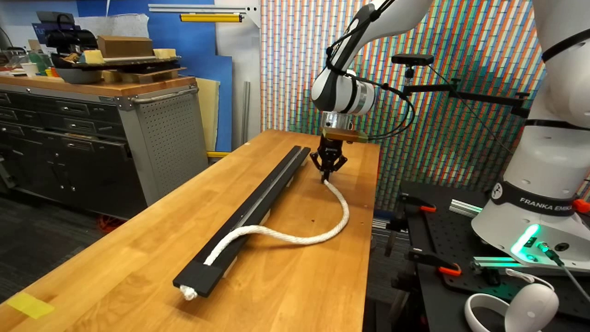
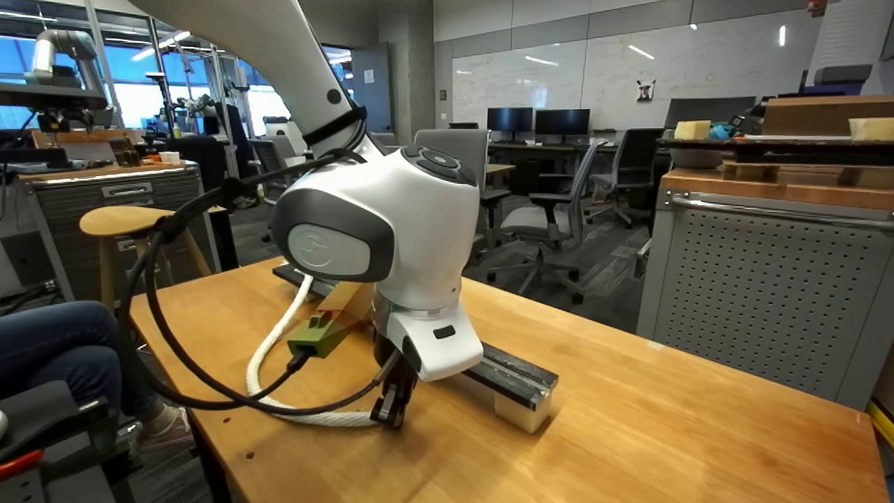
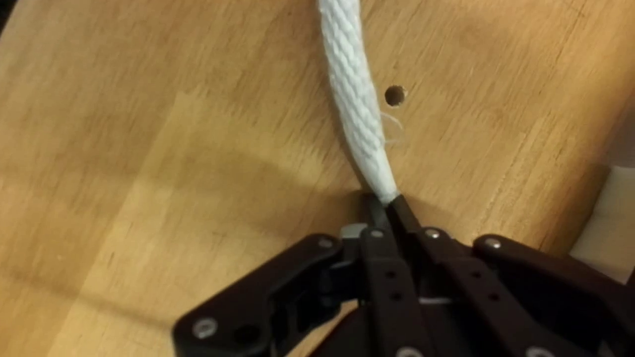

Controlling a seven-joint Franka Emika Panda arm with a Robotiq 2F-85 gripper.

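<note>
A thick white rope (image 1: 301,240) curves across the wooden table in the first exterior view. Its near end passes through the end block of a long black channel (image 1: 264,197) and pokes out as a frayed tip. The first stretch of rope lies over the channel, and the rest bows out onto the table to the right. At the far end, my gripper (image 1: 326,178) points straight down, shut on the rope's other end. In the wrist view the rope (image 3: 355,89) narrows to where the fingertips (image 3: 403,215) pinch it, close above the wood.
The table (image 1: 309,287) is otherwise clear around the rope and channel. Pale blocks (image 2: 524,411) raise the channel off the tabletop. A yellow tape patch (image 1: 30,305) marks the near left corner. Black cables (image 2: 209,390) hang in a loop from the arm.
</note>
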